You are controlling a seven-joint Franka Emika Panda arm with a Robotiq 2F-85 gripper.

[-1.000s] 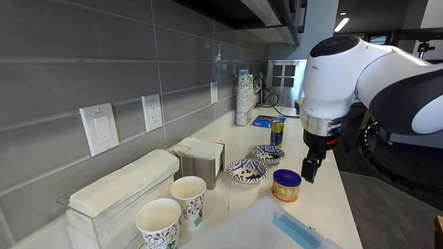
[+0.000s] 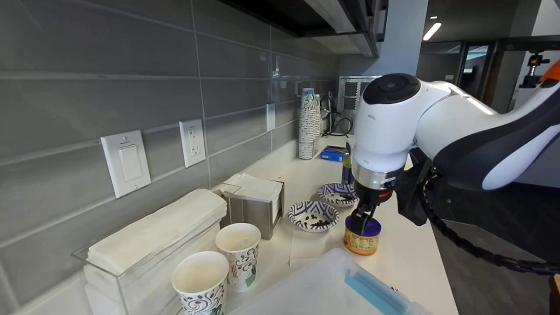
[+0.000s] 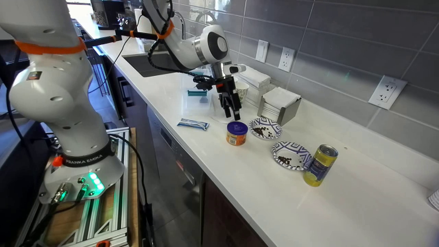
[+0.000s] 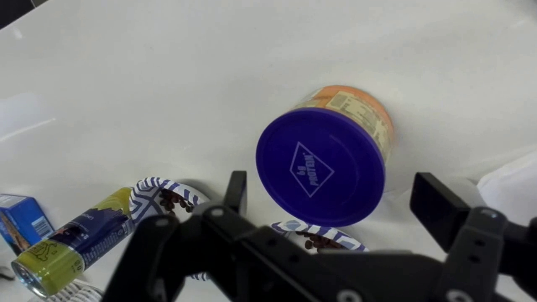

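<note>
A short orange jar [image 3: 236,139] with a purple lid [image 4: 320,167] stands upright on the white counter. My gripper is open, with nothing held between its fingers. In the wrist view the lid shows beyond and between the two spread fingertips. From the second exterior view, the gripper [image 3: 232,117] points down at the jar's far side, its tips near lid height. The first exterior view has the gripper [image 2: 360,231] in front of the jar [image 2: 361,243], covering part of the lid. Whether a finger touches the jar, I cannot tell.
Two patterned bowls [image 3: 265,119] [image 3: 305,154] with dark bits lie on the wall side. A yellow-blue can [image 3: 321,165] stands past them. A blue wrapped bar [image 3: 193,124], a napkin holder [image 2: 276,216], paper cups [image 2: 199,281] and a clear plastic bin [image 2: 315,291] are nearby.
My arm and gripper have swung left in the first exterior view, from right of the jar to in front of it. The jar has not visibly moved.
</note>
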